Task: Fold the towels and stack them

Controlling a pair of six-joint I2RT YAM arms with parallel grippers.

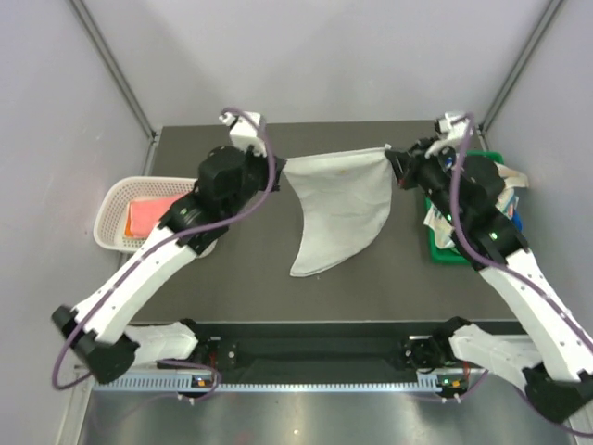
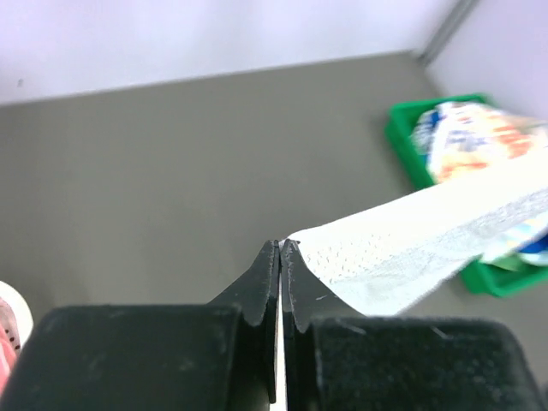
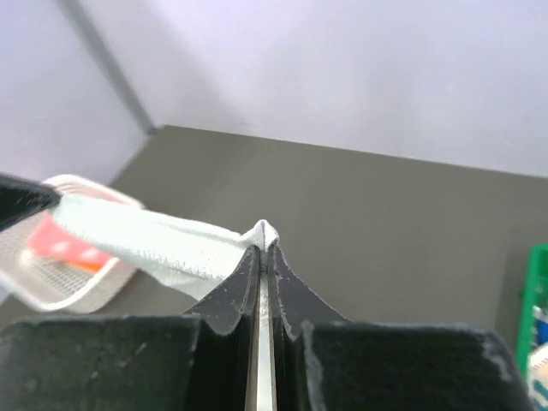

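Note:
A white towel hangs between my two grippers in the top view, its upper edge stretched nearly straight and its lower end trailing towards the table front. My left gripper is shut on one upper corner; in the left wrist view the white cloth comes out of the closed fingertips. On the other corner my right gripper is shut too, and the right wrist view has a small tuft of towel poking up between its tips. Whether the lower part touches the table cannot be told.
At left stands a white basket with folded pink-orange cloth in it. A green bin with crumpled towels is at right, partly under my right arm. Bare grey table surrounds the hanging towel.

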